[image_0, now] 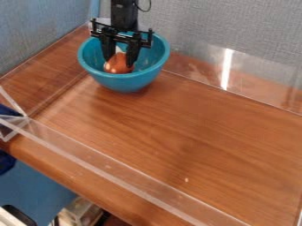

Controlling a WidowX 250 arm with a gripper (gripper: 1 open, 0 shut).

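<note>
A teal bowl (125,80) sits at the back left of the wooden surface. My black gripper (119,55) reaches down into it from above, shut on an orange object (116,65) inside the bowl, which is partly hidden by the fingers and has a pale patch on it.
The wooden table (189,150) is clear to the right and front of the bowl. Clear plastic walls edge it. Grey textured panels stand behind. Some dark and blue items lie off the left edge, partly out of view.
</note>
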